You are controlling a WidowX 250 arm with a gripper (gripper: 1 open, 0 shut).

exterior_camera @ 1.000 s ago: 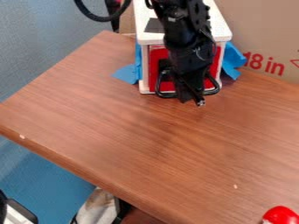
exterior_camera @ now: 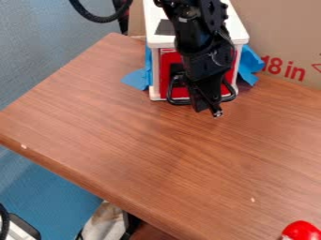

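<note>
The black gripper (exterior_camera: 216, 109) hangs at the top centre over the table, in front of a white box with a red front (exterior_camera: 174, 59). Its fingertips are small and dark, and whether they are open or shut is unclear. A black handle sits behind it and hides part of the red front.
Blue tape (exterior_camera: 138, 79) flanks the white box on the wooden table (exterior_camera: 138, 159). A cardboard panel (exterior_camera: 288, 37) stands behind at right. A red rounded object (exterior_camera: 301, 232) sits at the bottom right corner. The middle and left of the tabletop are clear.
The arm and gripper have shifted very slightly; nothing else has visibly changed.
</note>
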